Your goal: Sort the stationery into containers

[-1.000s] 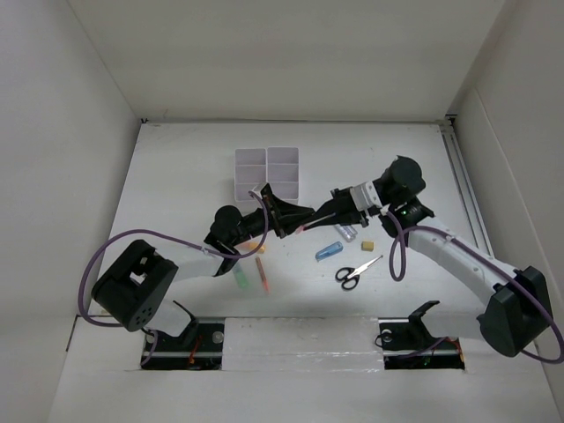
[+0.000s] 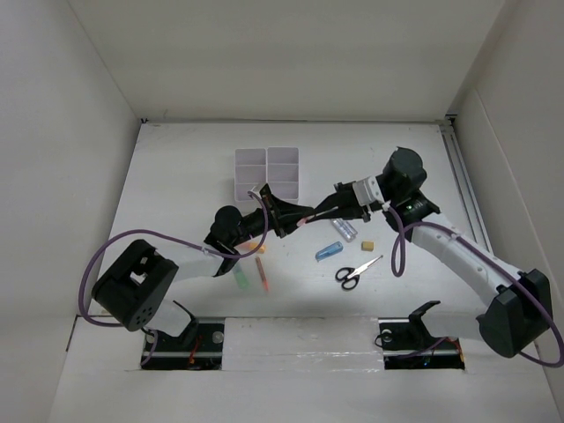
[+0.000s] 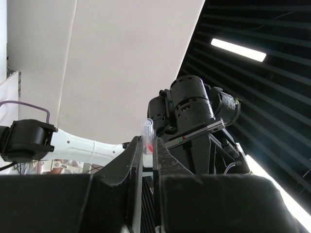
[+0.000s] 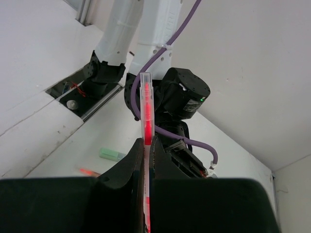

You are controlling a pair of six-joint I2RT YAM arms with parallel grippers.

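Observation:
In the top view my left gripper (image 2: 306, 214) and right gripper (image 2: 317, 214) meet tip to tip above the middle of the table, with a small pink-red bit of a pen (image 2: 301, 222) showing there. Both are shut. A clear pen with red inside (image 4: 147, 107) stands upright between my right fingers. Between my left fingers a clear, red-marked pen end (image 3: 147, 131) sticks up. It looks like one pen in both grippers, though the join is hidden. A white compartment box (image 2: 283, 156) stands at the back, partly behind the left hand.
On the table lie black scissors (image 2: 350, 277), a blue item (image 2: 329, 251), a yellow block (image 2: 367, 246), a clear bluish item (image 2: 345, 229), a green marker (image 2: 241, 277), a red-orange pen (image 2: 262, 274) and an orange piece (image 2: 257, 248). The back right is clear.
My right gripper and forearm have shifted slightly back and to the right. The left arm and the table items have stayed where they were.

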